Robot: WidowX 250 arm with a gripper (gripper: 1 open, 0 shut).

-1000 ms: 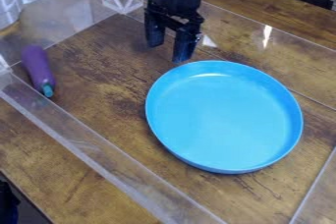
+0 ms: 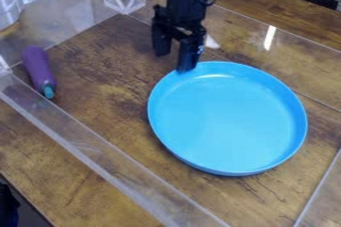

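Note:
My black gripper (image 2: 177,50) hangs down from the top of the view, just behind the far-left rim of a large blue plate (image 2: 226,118), with its fingers apart and low over the wooden surface. I see nothing held between them; whether the fingertips touch the rim is unclear.
A purple object with a teal tip (image 2: 39,72) lies at the left. Clear plastic walls border the wooden floor (image 2: 100,112) at the top left, along the lower left and at the right. The wood left of the plate is clear except for the purple object.
The gripper has moved down toward the blue plate's back rim since about a second ago. The plate and purple object have not visibly moved.

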